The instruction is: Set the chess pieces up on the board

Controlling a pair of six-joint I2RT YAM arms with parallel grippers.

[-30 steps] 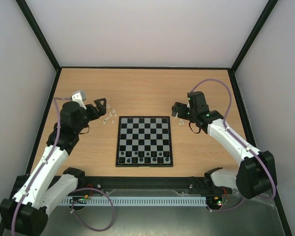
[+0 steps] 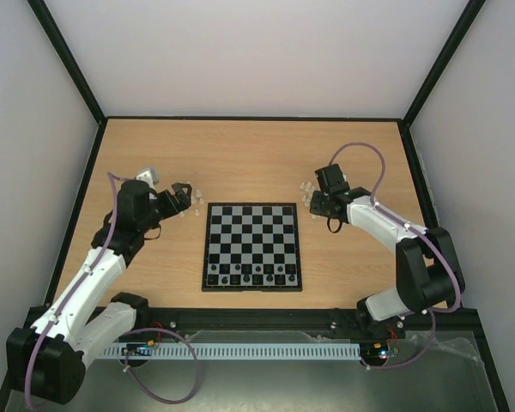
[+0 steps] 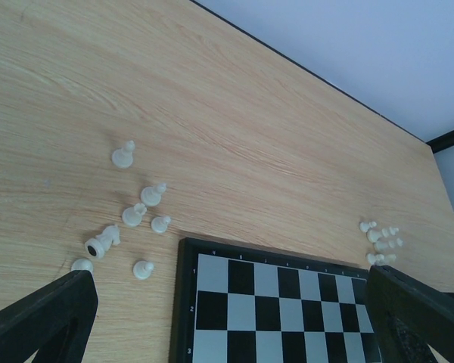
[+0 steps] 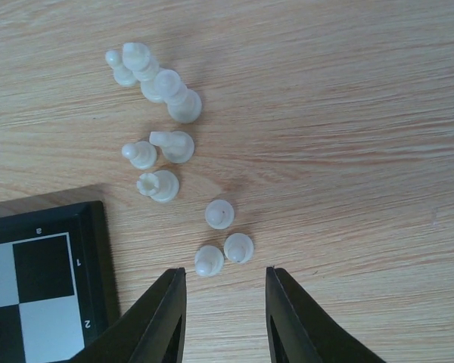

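Note:
The chessboard [image 2: 251, 240] lies mid-table with dark pieces on its near rows. Loose white pieces lie either side, such as a knight [image 3: 102, 240] on the left and a pawn [image 4: 219, 214] on the right. My left gripper [image 2: 184, 196] is open above the left group, its fingers wide and empty in the left wrist view. My right gripper [image 2: 318, 207] is over the right group; in the right wrist view its fingers [image 4: 157, 321] point just below two small pawns, apart at the visible tips. Whether anything is between them lower down is hidden.
The wooden table [image 2: 249, 154] is clear behind the board and at its outer sides. A dark frame and pale walls bound it. The board's corner [image 4: 83, 227] is close left of the right gripper.
The left gripper has edged slightly rightward. The right gripper has shifted a little right and down in the top view, with the arm's elbow changing position.

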